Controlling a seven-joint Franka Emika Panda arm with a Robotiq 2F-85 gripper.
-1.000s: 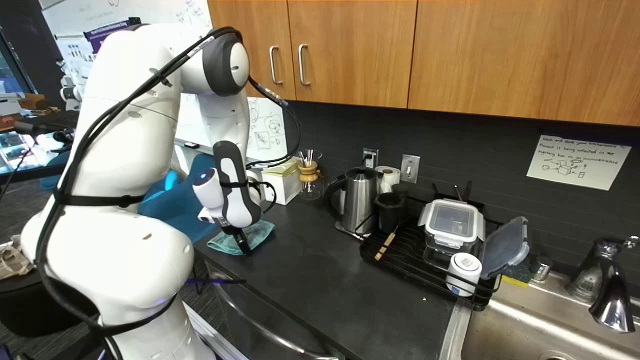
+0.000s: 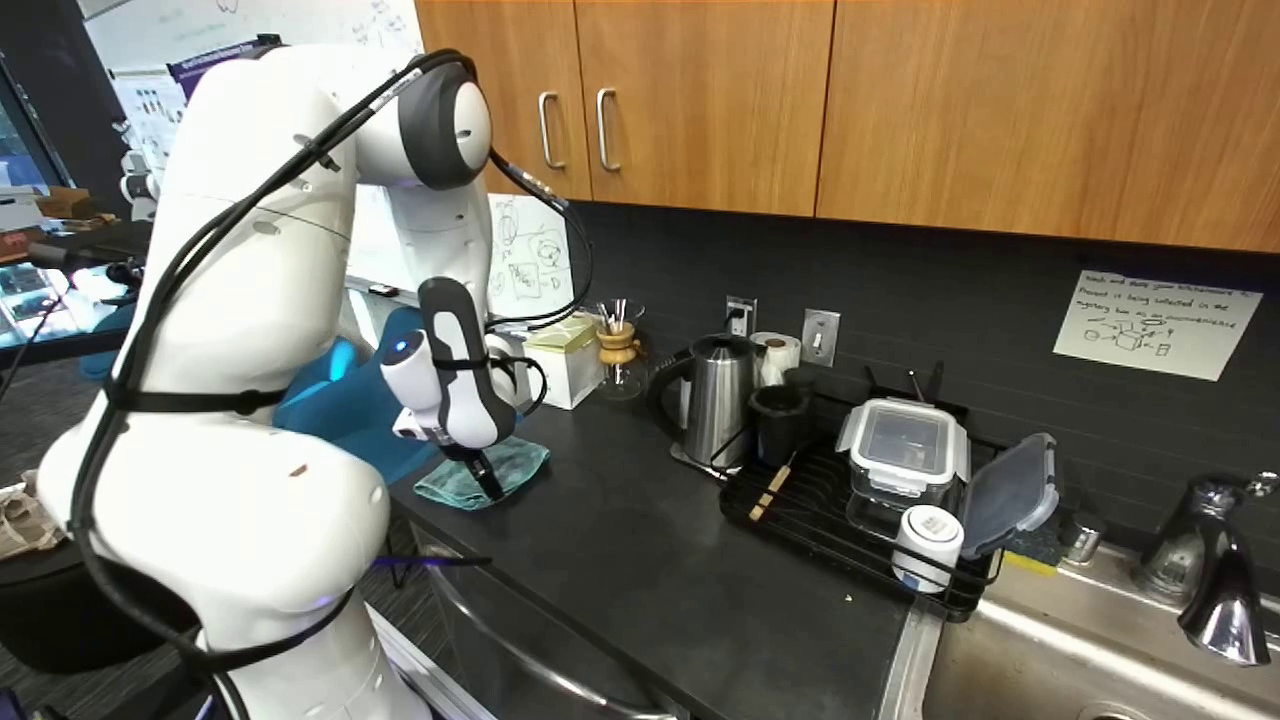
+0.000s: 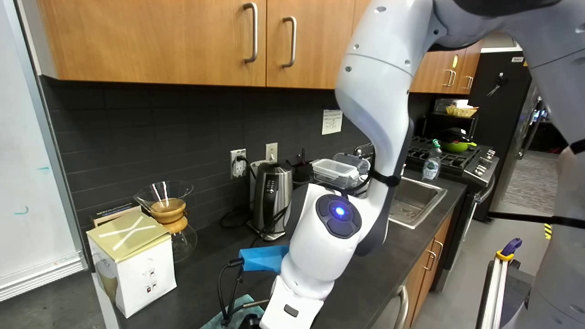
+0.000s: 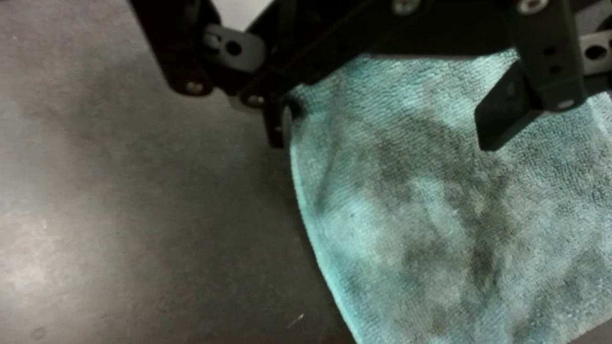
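A teal cloth, marked with dark greyish patches, lies flat on the dark counter. In exterior view 1 the cloth is near the counter's left front edge, partly hidden by my gripper. Seen from the wrist, my gripper stands open low over the cloth. Its left finger is at the cloth's edge, and the right finger is above the fabric. Whether either finger touches the cloth I cannot tell. In exterior view 2 only a corner of the cloth shows beneath the arm.
Behind the cloth stand a white box and a glass coffee maker. A steel kettle and a loaded black dish rack are farther right, before the sink. Counter between cloth and rack is clear.
Over the last second my arm and gripper have shifted slightly to the left in exterior view 1. The cloth appears to lie in the same place.
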